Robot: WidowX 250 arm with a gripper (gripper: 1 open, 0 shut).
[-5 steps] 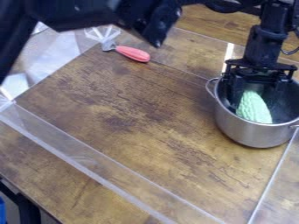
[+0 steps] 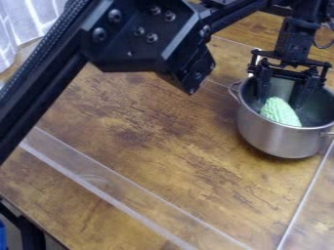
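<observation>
A steel pot [image 2: 274,137] sits at the right of the wooden table. Inside it lies a pale green ridged object, like a corn cob or cabbage [image 2: 279,112]. My black gripper [image 2: 284,80] is over the pot, its lower parts at or inside the rim. Whether its fingers are open or shut is unclear. The large black arm fills the upper left.
Clear tape strips [image 2: 104,186] run across the table's lower left and right side. A white cloth [image 2: 14,29] is at the top left. The middle and lower table are clear.
The arm's large upper links now cover the place at the back of the table where the pink object was seen a second ago. The pot and gripper have moved slightly.
</observation>
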